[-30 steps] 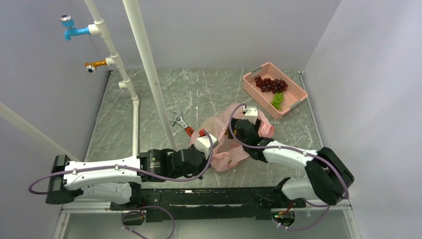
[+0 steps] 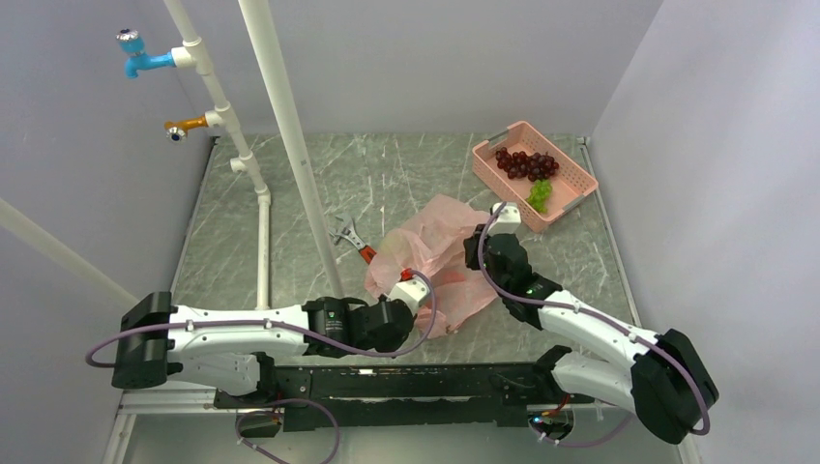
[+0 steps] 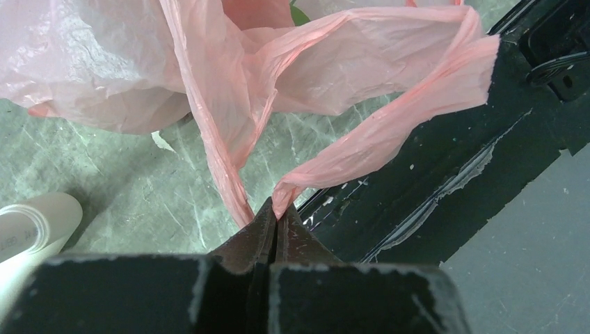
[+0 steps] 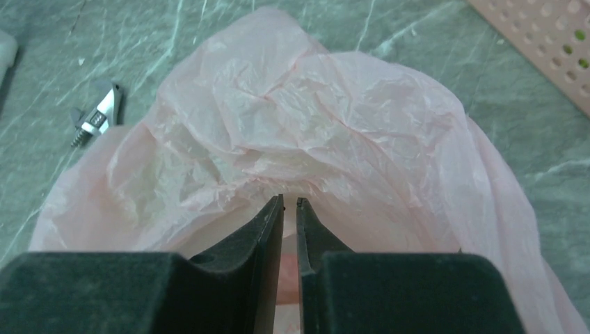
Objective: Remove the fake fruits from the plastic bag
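Note:
The translucent pink plastic bag [image 2: 425, 237] lies crumpled on the marble surface between both arms. In the left wrist view, my left gripper is shut on the twisted handle of the bag [image 3: 438, 87]. A small green bit [image 3: 299, 15], perhaps a leaf, shows at that view's top edge. In the right wrist view, my right gripper is shut over the bag, its tips almost touching and nothing between them. Folds of plastic surround it, and no fruit inside the bag can be made out.
A pink basket [image 2: 506, 191] at the back right holds dark red grapes [image 2: 527, 164] and green grapes [image 2: 540, 194]. Left of the bag lies an adjustable wrench [image 2: 348, 232]. A white pipe [image 2: 290, 126] rises on the left; the back-left surface is bare.
My right gripper has moved toward the right. The left gripper has shifted slightly right and toward the front edge, keeping hold of the handle.

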